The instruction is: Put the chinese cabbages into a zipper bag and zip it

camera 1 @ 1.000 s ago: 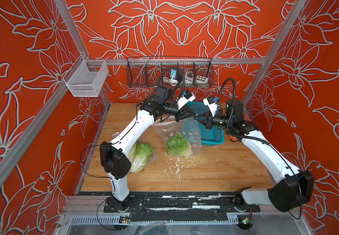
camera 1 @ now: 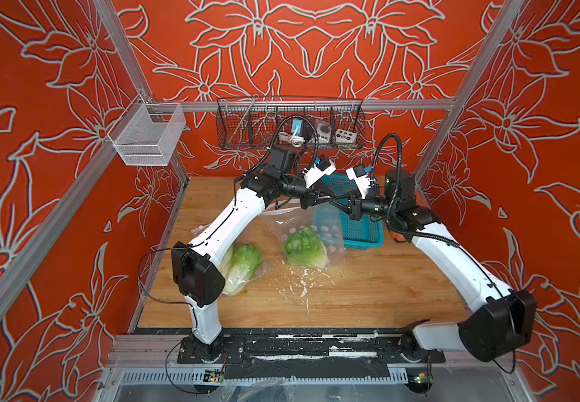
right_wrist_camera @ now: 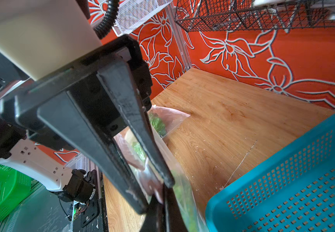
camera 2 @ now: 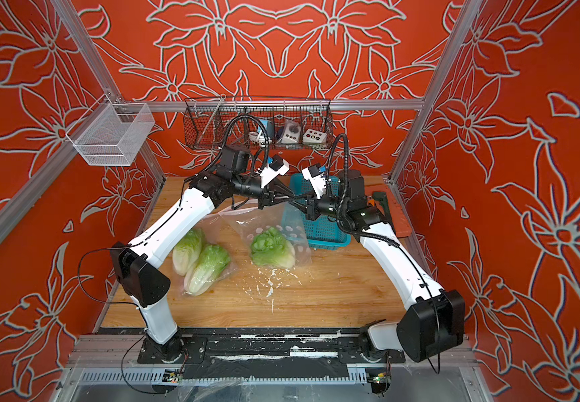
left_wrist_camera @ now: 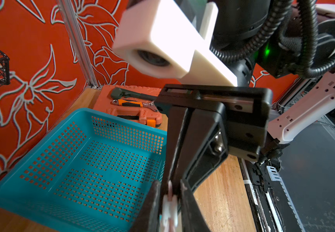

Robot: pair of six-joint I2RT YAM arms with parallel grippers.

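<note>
One green and white cabbage [camera 1: 305, 248] lies inside a clear zipper bag [camera 1: 336, 249], whose top edge is raised under my two grippers. My left gripper is shut on the bag's mouth, a whitish pink piece of it showing between the fingers. Tip to tip with it, my right gripper is shut. Whether thin film lies between the right fingers cannot be told. The bag's pinkish edge [right_wrist_camera: 157, 193] reaches down to those fingertips. Two more cabbages [camera 2: 208, 269] lie to the left in another clear bag.
A blue-green basket [left_wrist_camera: 109, 170], empty, stands close behind the bag on the right. Beyond it, tools rest on an orange case [left_wrist_camera: 126, 112]. A black wire rack [camera 1: 290, 124] hangs on the back wall. Wood at the front right is bare.
My right gripper has shifted slightly left toward the left gripper's tips, and its fingers look closer together. The left arm, bags and cabbages look unmoved.
</note>
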